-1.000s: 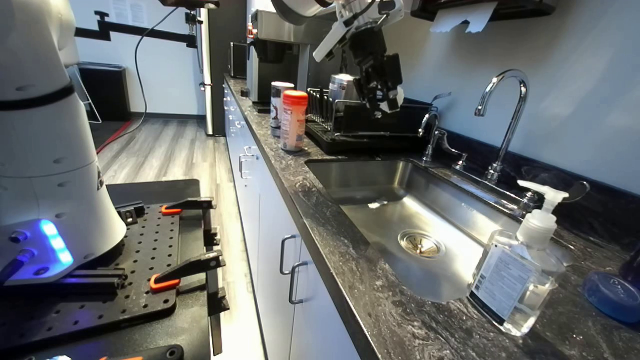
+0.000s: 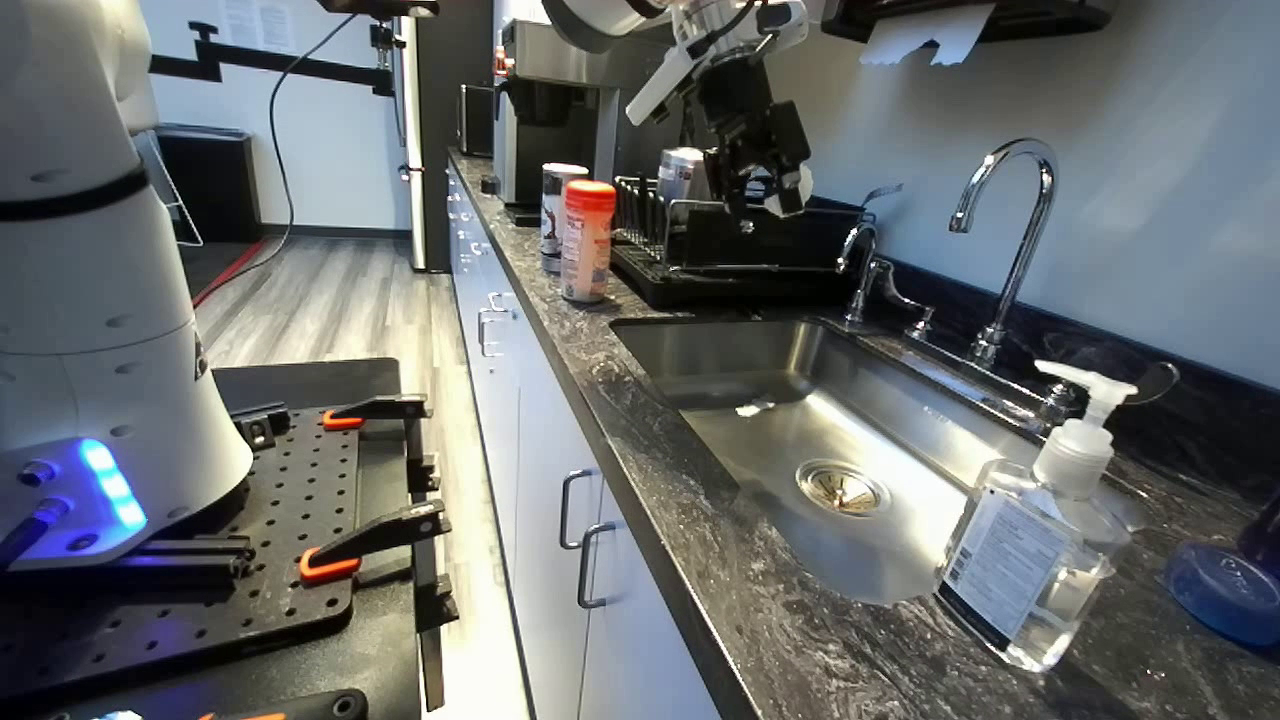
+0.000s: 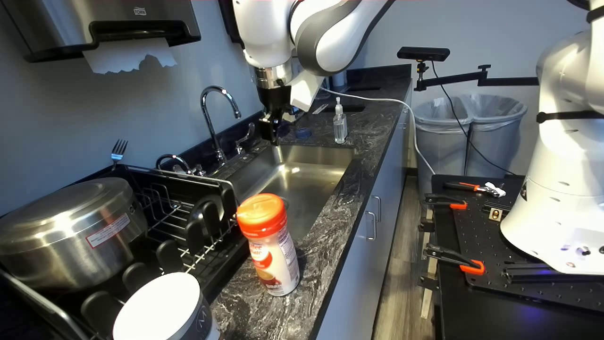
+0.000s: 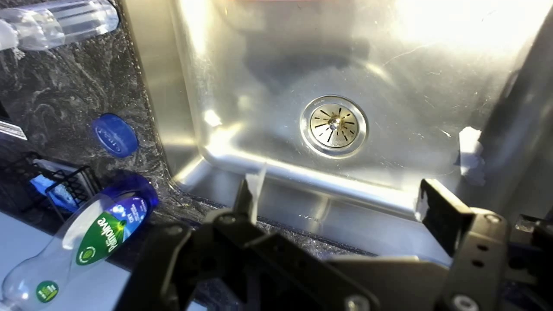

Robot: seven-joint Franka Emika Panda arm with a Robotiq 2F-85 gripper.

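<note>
My gripper hangs above the steel sink [image 4: 249,72], its two fingers wide apart with nothing between them. In the wrist view the sink drain [image 4: 334,126] shows beyond the fingertips. A scrap of white paper [image 4: 470,155] lies on the basin floor to the right of the drain. From the first exterior view, the gripper [image 2: 768,206] is high over the far part of the sink, in front of the dish rack [image 2: 744,258]. The second exterior view puts the gripper [image 3: 272,131] near the tall faucet [image 3: 209,116].
A clear pump bottle [image 2: 1032,540] stands on the counter beside the sink. A red-capped creamer bottle [image 3: 269,246] is by the rack, which holds a steel pot [image 3: 68,232]. A Palmolive bottle [image 4: 106,228] and blue lid [image 4: 115,135] sit left in the wrist view.
My gripper has turned or shifted slightly over the sink, and its fingers look a little farther apart than a second ago. The objects on the counter have stayed put.
</note>
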